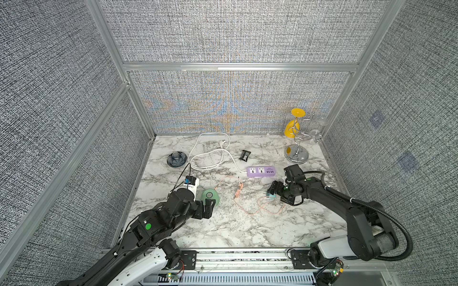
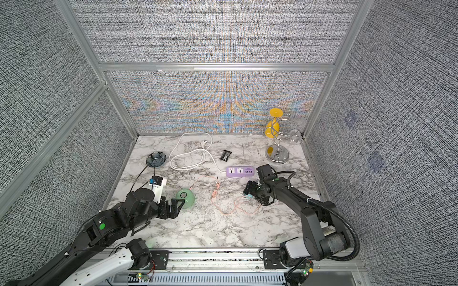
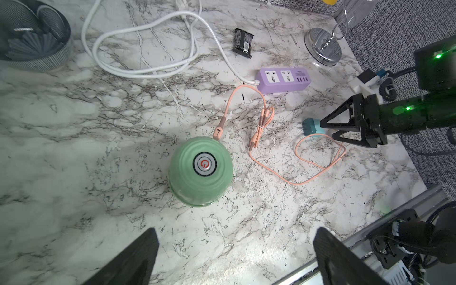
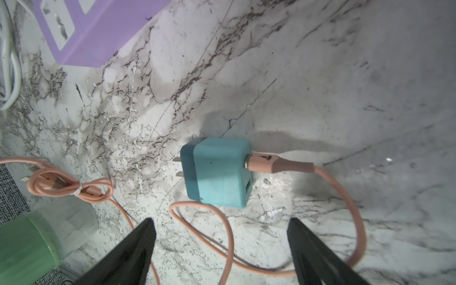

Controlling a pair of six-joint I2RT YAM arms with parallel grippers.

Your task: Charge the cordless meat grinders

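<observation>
The green meat grinder (image 3: 201,172) stands upright on the table, power button on top. A pink cable (image 3: 296,184) has one plug end at the grinder's side; whether it is seated is unclear. The cable's other end goes into a teal charger (image 4: 219,172), which lies on the table with its prongs pointing left. My right gripper is close over the charger, part open, its fingers (image 4: 137,244) apart and not touching it. A purple power strip (image 1: 261,171) lies behind. My left gripper is open and empty, near the grinder's front.
The white strip cord (image 3: 137,73) loops across the back. A dark bowl (image 1: 177,159), a small black packet (image 1: 244,155) and a metal stand with yellow parts (image 1: 296,152) sit towards the back. The table's front middle is clear.
</observation>
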